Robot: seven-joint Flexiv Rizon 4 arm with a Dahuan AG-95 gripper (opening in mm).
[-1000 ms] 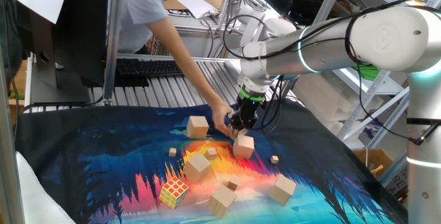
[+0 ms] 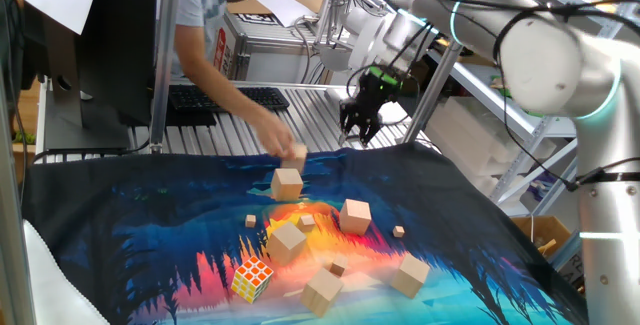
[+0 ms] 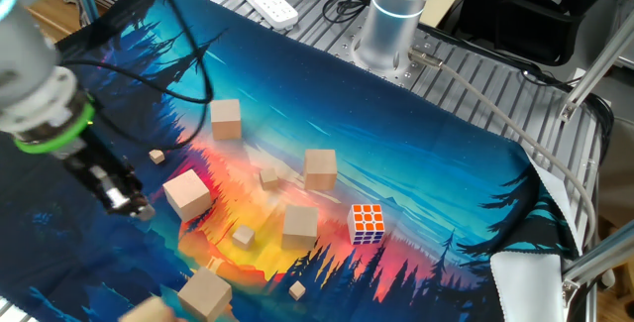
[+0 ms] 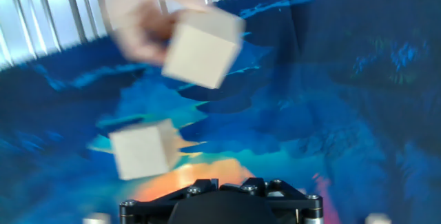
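Note:
My gripper [image 2: 359, 135] hangs high above the cloth, toward its far side, its two fingers spread and no block seen between them. In the wrist view only its dark linkage shows, along the bottom edge. A person's hand [image 2: 271, 132] holds a wooden cube [image 2: 297, 153] at the cloth's far edge, left of my gripper. Closer in stands another large cube [image 2: 287, 184]. More large cubes lie about the middle: one on the right [image 2: 355, 217], one at centre [image 2: 287, 244], and two nearer the front [image 2: 322, 291].
Several small wooden cubes [image 2: 307, 222] and a Rubik's cube [image 2: 252, 279] lie among the large ones on the printed cloth [image 2: 130, 225]. A monitor [image 2: 105, 55] and keyboard [image 2: 228, 98] stand at the far left. The cloth's left and right sides are bare.
My gripper has risen and drawn back, away from the large cube on the right. The person's hand has moved left with a cube, apart from my gripper. The other blocks look unmoved.

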